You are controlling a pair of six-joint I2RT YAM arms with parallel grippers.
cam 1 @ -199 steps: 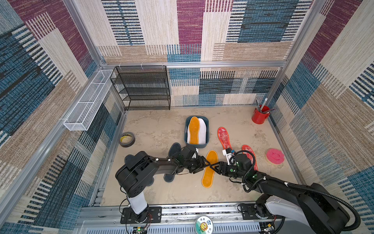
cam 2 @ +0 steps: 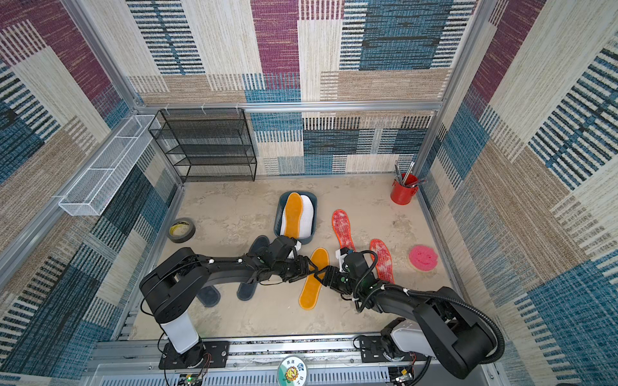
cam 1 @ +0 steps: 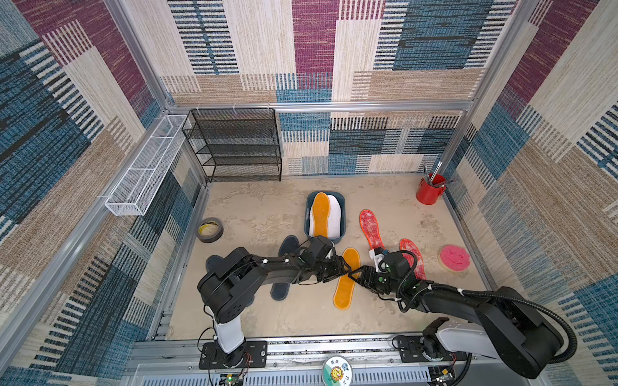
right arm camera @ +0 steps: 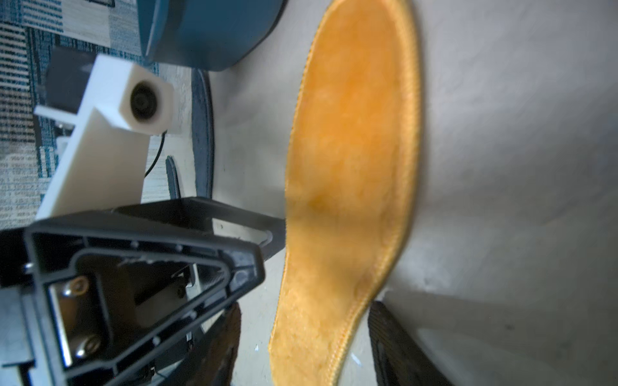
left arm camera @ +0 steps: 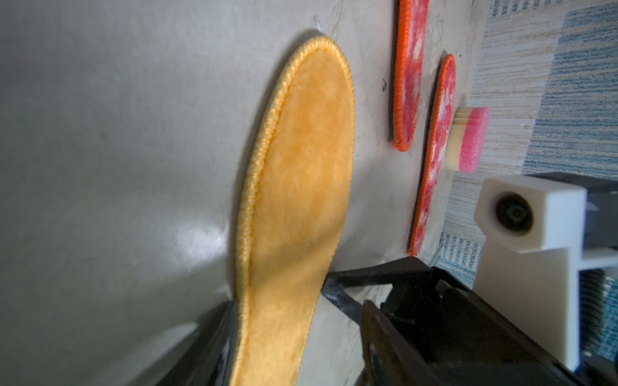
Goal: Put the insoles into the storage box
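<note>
An orange insole (cam 1: 345,289) lies flat at the table's front middle, both grippers low over its long edges. My left gripper (cam 1: 341,269) stands open at its left; in the left wrist view its fingertips flank the insole. My right gripper (cam 1: 360,275) is open at its right, fingertips either side of it in the right wrist view. The storage box (cam 1: 341,218) behind holds an orange insole (cam 1: 320,212) and white padding or insoles (cam 1: 334,218). Red insoles (cam 1: 369,225) lie to the right, dark insoles (cam 1: 280,289) to the left, partly under my left arm.
A tape roll (cam 1: 217,234) sits at the left, a pink round sponge (cam 1: 455,257) at the right, a red utensil cup (cam 1: 428,193) at the back right. A black wire rack (cam 1: 231,148) stands at the back left. Free table lies behind and in front.
Both arms have shifted slightly around the orange insole, the right one downwards. The insoles have not visibly moved.
</note>
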